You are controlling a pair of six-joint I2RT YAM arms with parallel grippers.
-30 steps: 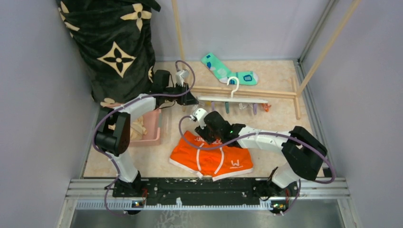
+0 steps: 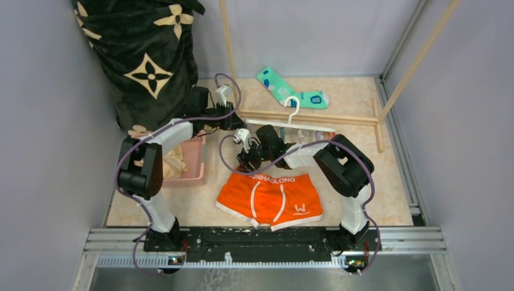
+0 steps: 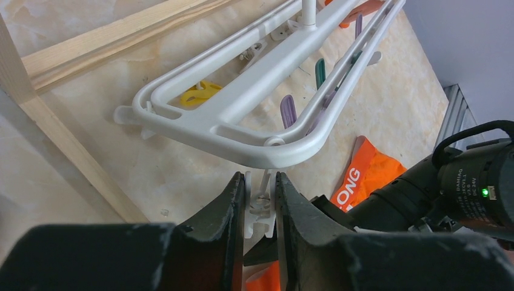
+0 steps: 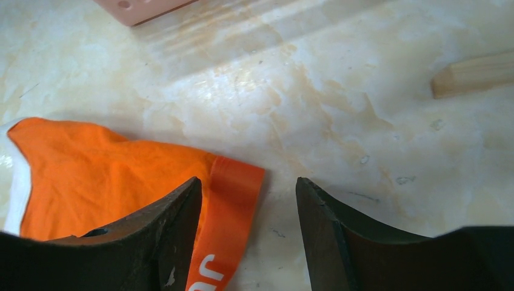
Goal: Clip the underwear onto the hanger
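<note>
Orange underwear lies flat on the table, its lettered waistband toward the back. The white hanger with coloured clips hangs behind it. My left gripper is shut on a whitish clip below the hanger's near corner. Over the waistband's left corner hovers my right gripper, open, with one finger above the orange cloth and the other over bare table. Nothing is gripped between the right fingers. In the top view the right arm hides part of the hanger and its clips.
A pink basket with light cloth stands at the left. Behind the hanger run a wooden bar and a green sock. A dark patterned blanket fills the back left. Bare table lies right of the underwear.
My right gripper has moved left and back to the waistband's left corner. The left gripper has shifted slightly left, and the hanger with it. The underwear lies where it was.
</note>
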